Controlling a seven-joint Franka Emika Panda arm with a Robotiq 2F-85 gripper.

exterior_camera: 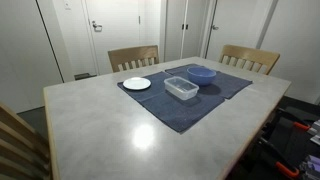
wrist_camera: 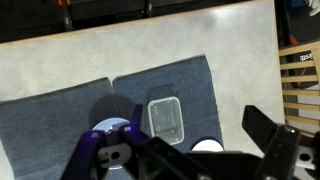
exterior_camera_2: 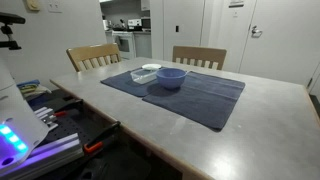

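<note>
A clear rectangular plastic container (exterior_camera: 181, 88) stands on dark blue cloth mats (exterior_camera: 187, 112) on the table. Beside it is a blue bowl (exterior_camera: 201, 75), and a white round plate (exterior_camera: 137, 83) lies near the mats' other end. Seen from above in the wrist view, the container (wrist_camera: 166, 120) is between the bowl (wrist_camera: 101, 128) and the plate (wrist_camera: 207, 146), both partly hidden by my gripper. Its black fingers (wrist_camera: 262, 128) are spread wide, with nothing held. The gripper is high above the table, clear of all three things.
Wooden chairs (exterior_camera: 134, 56) (exterior_camera_2: 199, 55) stand around the table. One long part of the pale tabletop (exterior_camera: 95, 125) is bare. My white arm (exterior_camera_2: 20, 120) is at the left of exterior view 2, beside the table edge.
</note>
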